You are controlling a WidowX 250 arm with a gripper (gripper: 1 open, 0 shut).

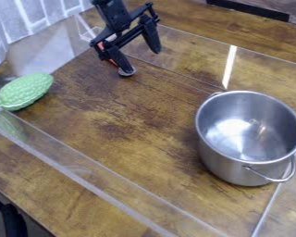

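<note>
My black gripper (pixel 123 42) hangs at the top centre, low over a small utensil (pixel 125 68) with a red handle and a round metal end, which lies on the wooden table. The gripper covers much of the red handle; I cannot tell whether its fingers are closed on it.
A large steel pot (pixel 247 137) with side handles stands at the right. A green textured object (pixel 23 92) lies at the left. Clear plastic panels edge the wooden table (pixel 126 139), whose middle is free.
</note>
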